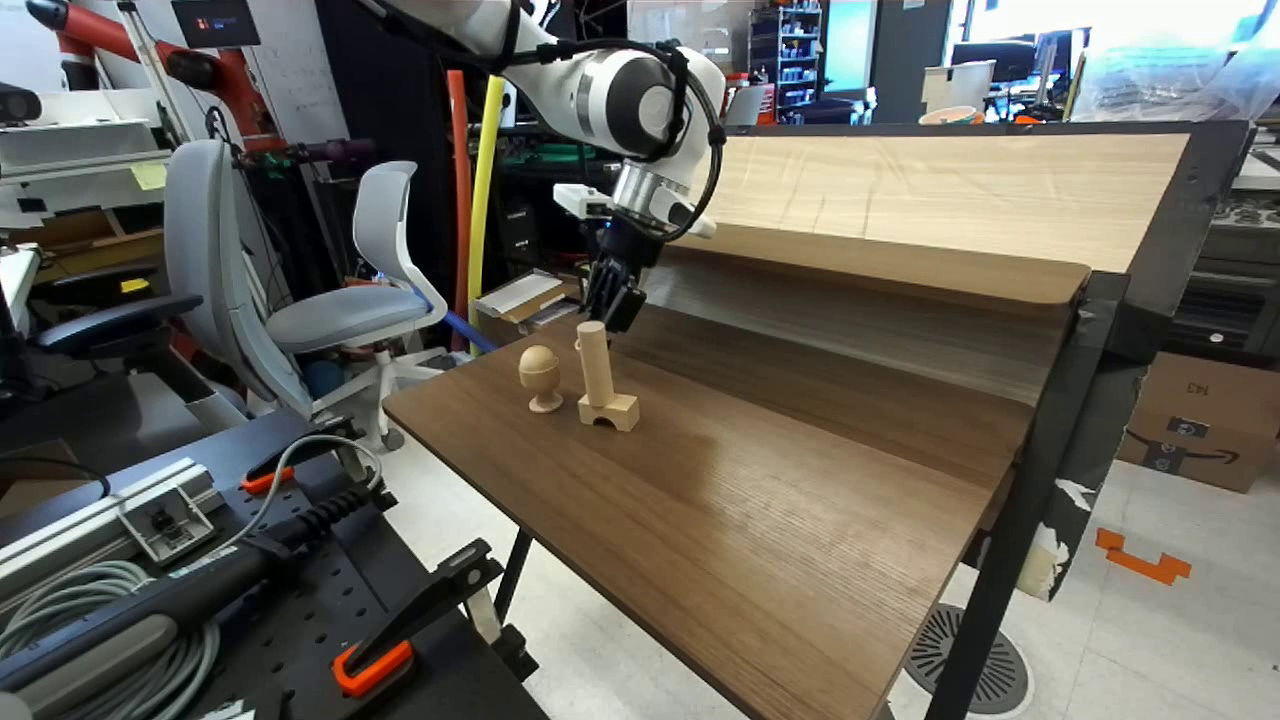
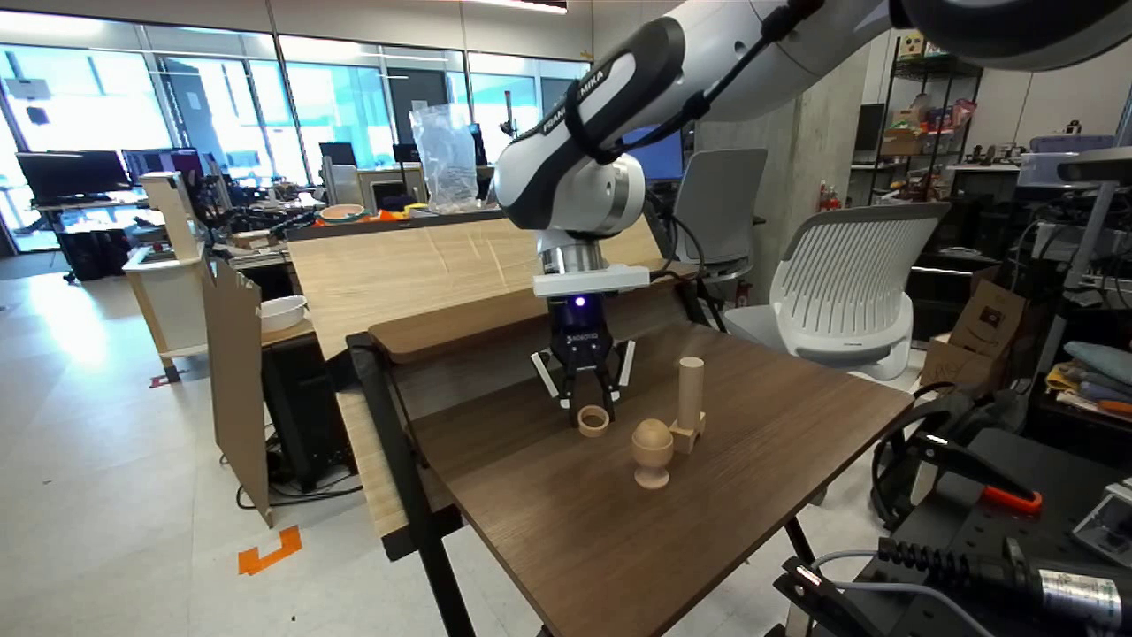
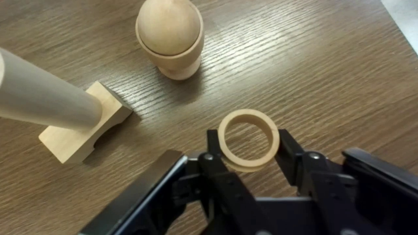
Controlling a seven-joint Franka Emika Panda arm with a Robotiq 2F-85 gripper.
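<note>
A pale wooden ring (image 3: pixel 273 145) is pinched between the fingertips of my gripper, which is shut on its outer sides. From the second exterior view, the ring (image 2: pixel 593 420) hangs at the tips of the gripper (image 2: pixel 590 412), over the far part of the tabletop; whether it touches the tabletop is unclear. A wooden cylinder (image 2: pixel 691 393) stands upright on an arched block (image 2: pixel 687 433). Beside them is an egg-shaped piece (image 2: pixel 653 435) seated in a small footed cup (image 2: pixel 652 476). In exterior view 1, the cylinder (image 1: pixel 595 362) hides most of the ring.
The brown tabletop (image 1: pixel 744 516) is bare across its middle and right. A raised shelf (image 1: pixel 864 258) runs along its back. A grey chair (image 2: pixel 849 276) stands past the table's far end, and a tool bench (image 1: pixel 300 576) lies beyond the near edge.
</note>
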